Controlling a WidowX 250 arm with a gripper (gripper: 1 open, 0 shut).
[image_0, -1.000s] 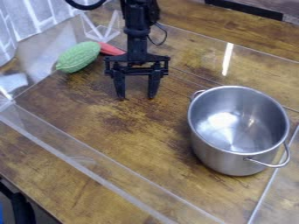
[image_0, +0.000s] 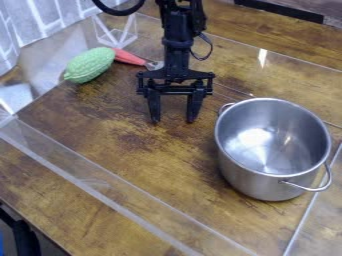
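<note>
My black gripper (image_0: 174, 106) hangs low over the middle of the wooden table, fingers pointing down; its fingers stand open with nothing between them. A large steel pot (image_0: 271, 142) with side handles stands to its right. To its left lie a green, oblong vegetable-like object (image_0: 88, 65) and, partly hidden behind it, a red item (image_0: 127, 57) with a slim end.
Clear plastic edging (image_0: 107, 187) runs along the table's left and front. A light, shiny patch of glare shows on the clear plastic at the far left edge. The front middle of the table (image_0: 147, 165) is bare.
My gripper has moved to the right, toward the pot, and slightly downward in the view. The pot, green object and red item are where they were.
</note>
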